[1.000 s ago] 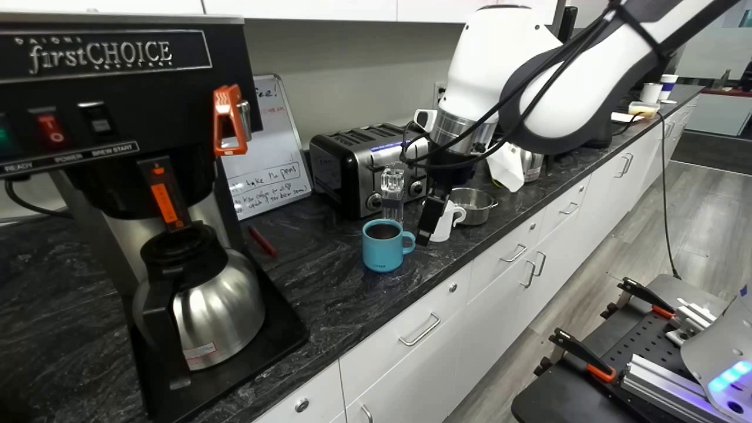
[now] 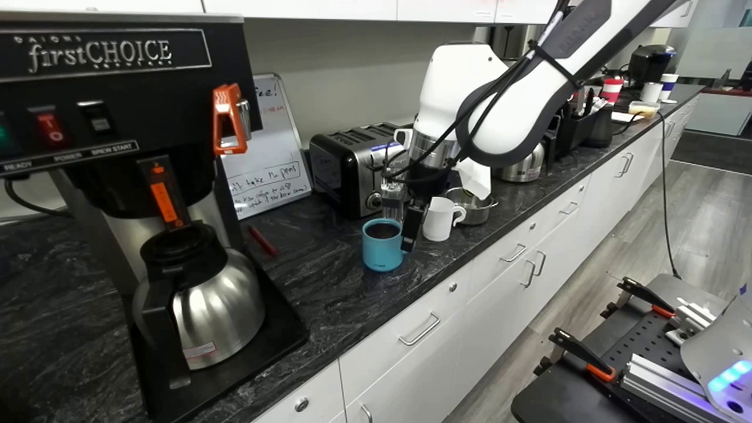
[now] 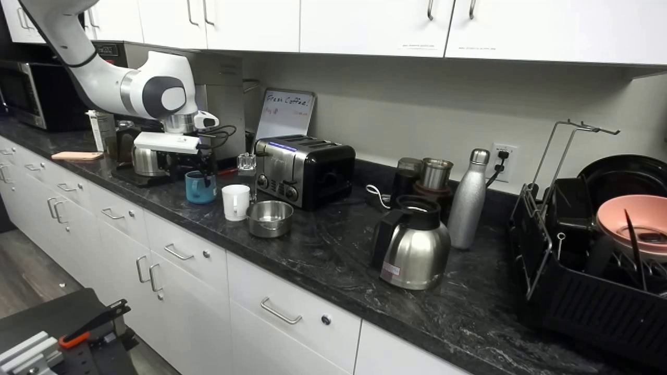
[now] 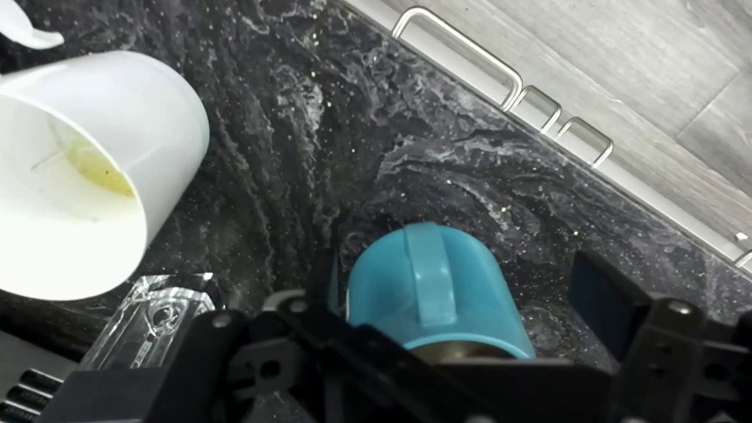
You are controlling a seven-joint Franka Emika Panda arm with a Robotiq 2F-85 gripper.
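A teal mug (image 2: 382, 247) with dark contents stands upright on the dark counter. Its handle shows in the wrist view on the teal mug (image 4: 384, 275), turned toward the top of the picture. My gripper is open, one finger on either side of the mug, with a wide gap on the right. On the left the finger is very near the mug's wall; whether they touch I cannot tell. From exterior view 2 the gripper hangs just over the teal mug (image 3: 200, 188), partly hiding its rim.
Close by stand a white mug (image 4: 169, 120), a clear glass piece (image 4: 161, 317) and a steel bowl (image 3: 270, 220). The toaster (image 2: 359, 165) is behind; the coffee maker with its carafe (image 2: 218, 310) lies to the left. Counter toward the front edge is bare.
The arm has moved left in exterior view 1, bringing the gripper from beside the white mug to the teal mug, where it now covers the handle. The mug has not moved.
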